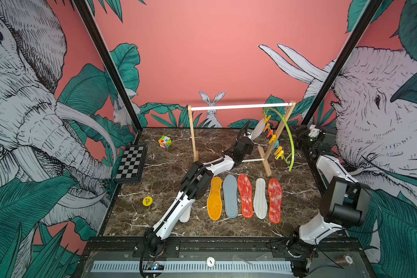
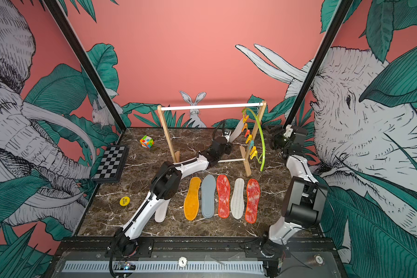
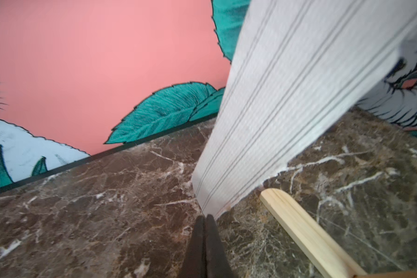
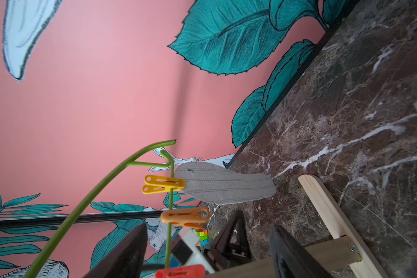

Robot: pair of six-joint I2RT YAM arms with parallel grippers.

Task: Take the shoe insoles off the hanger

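A pale insole hangs from a yellow clip on the green hanger, at the right end of the wooden rack. My left gripper is shut just below the insole's lower tip; nothing clearly shows between its fingers, and contact is unclear. My right gripper stands open at the right of the hanger, facing the clips, with nothing held.
Several insoles, among them orange, blue and red, lie along the front of the table. A cube, chessboard and yellow disc are at the left.
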